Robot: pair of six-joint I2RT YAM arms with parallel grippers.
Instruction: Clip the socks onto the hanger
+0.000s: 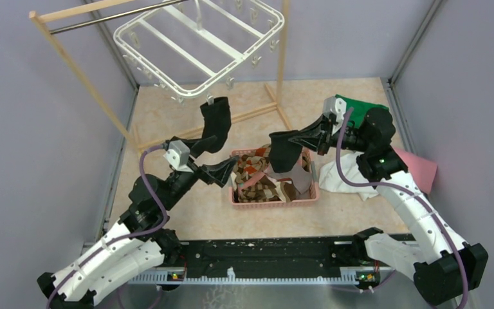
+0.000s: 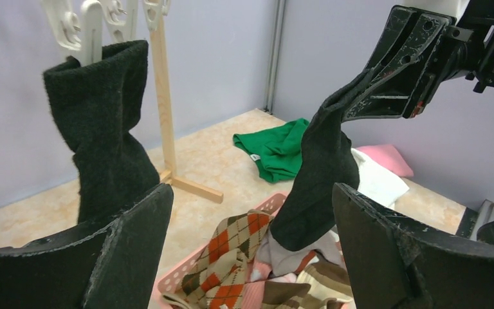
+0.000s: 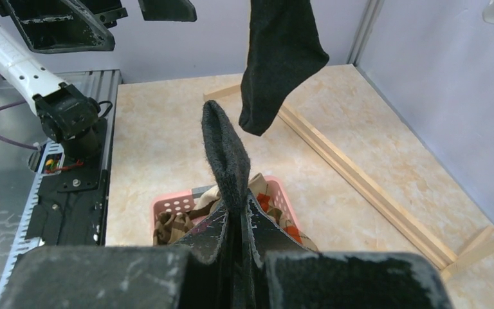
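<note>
A black sock (image 1: pixel 216 125) hangs from a clip at the front corner of the white hanger (image 1: pixel 237 59). In the left wrist view that clip (image 2: pixel 91 31) grips the sock's top edge. A second black sock (image 1: pixel 285 152) dangles above the basket, its top edge between the fingers of my right gripper (image 1: pixel 296 138), which is shut on it. The right wrist view shows a fold of this sock (image 3: pixel 224 148) rising from between the fingers. My left gripper (image 1: pixel 208 159) stands open and empty, left of the basket and near the hung sock's lower end.
A pink basket (image 1: pixel 275 204) with several patterned socks stands mid-floor. Green cloth (image 1: pixel 360 109), white cloth (image 1: pixel 343 178) and pink cloth (image 1: pixel 418 171) lie at the right. A wooden rack (image 1: pixel 77 71) holds the hanger; several clips are empty.
</note>
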